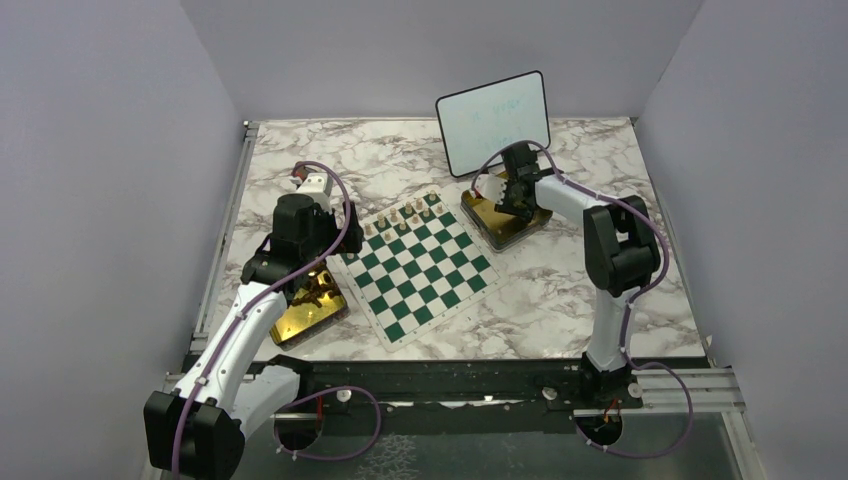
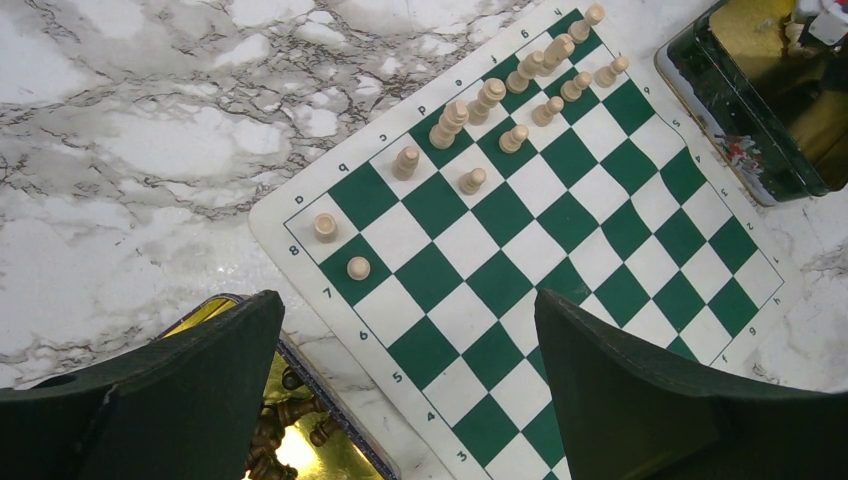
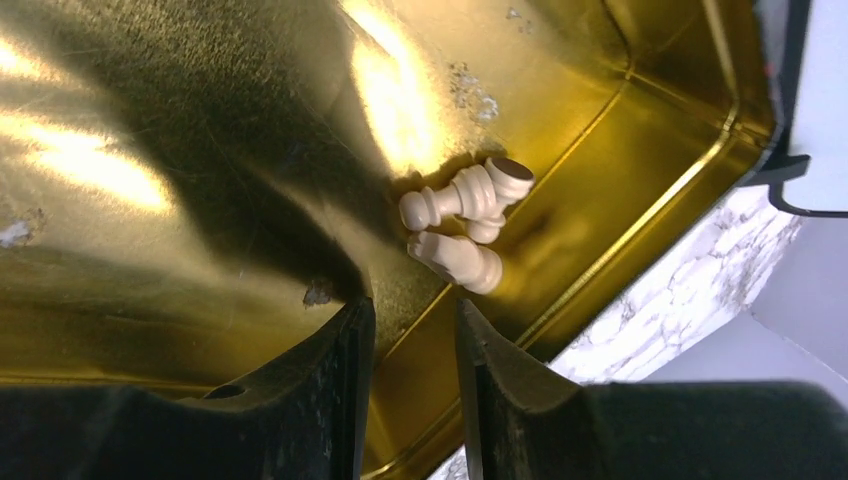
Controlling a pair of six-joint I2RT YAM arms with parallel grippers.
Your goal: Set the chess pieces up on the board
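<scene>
The chessboard lies mid-table with light pieces standing along its far rows, among them a pawn. My left gripper is open above the board's left side, nothing between its fingers. My right gripper is part open, down inside the right gold tray, fingertips just short of a few light pieces lying there, including a tipped piece. Nothing shows between those fingers. Dark pieces lie in the left gold tray.
A whiteboard leans behind the right tray. Bare marble shows at front right and behind the chessboard.
</scene>
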